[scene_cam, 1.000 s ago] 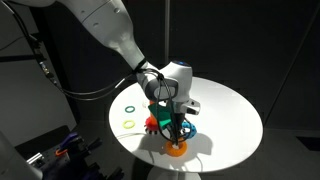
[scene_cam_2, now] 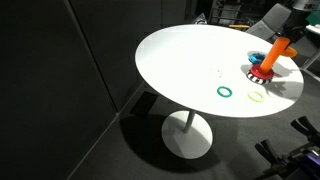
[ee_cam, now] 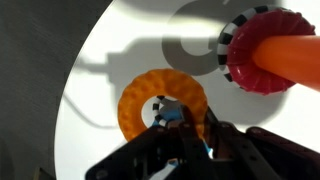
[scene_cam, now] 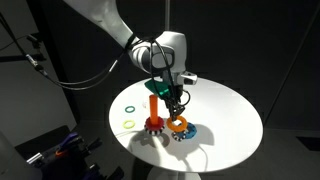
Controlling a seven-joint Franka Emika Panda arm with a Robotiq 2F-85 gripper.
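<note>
An orange ring [ee_cam: 131,112] is pinched at one side by my gripper, which is shut on it. In exterior view 1 the ring [scene_cam: 170,125] appears up off the table, in front of a blue piece [scene_cam: 190,133]. From the wrist, that blue piece [ee_cam: 170,114] with a black-and-white checkered edge shows partly through the ring's hole; the fingers hide much of it. Beside the ring stands an orange post [ee_cam: 290,58] on a red round base [ee_cam: 243,72] with a checkered rim.
A green ring [scene_cam_2: 224,91] and a yellow ring [scene_cam_2: 256,97] lie flat on the round white table [scene_cam_2: 180,60], near its edge. Much of the tabletop is bare. A dark floor [ee_cam: 50,60] lies beyond the rim.
The gripper has risen from near the table's front, carrying the orange ring up with it. The ring now appears nearer the blue piece, and the arm has shifted slightly left.
</note>
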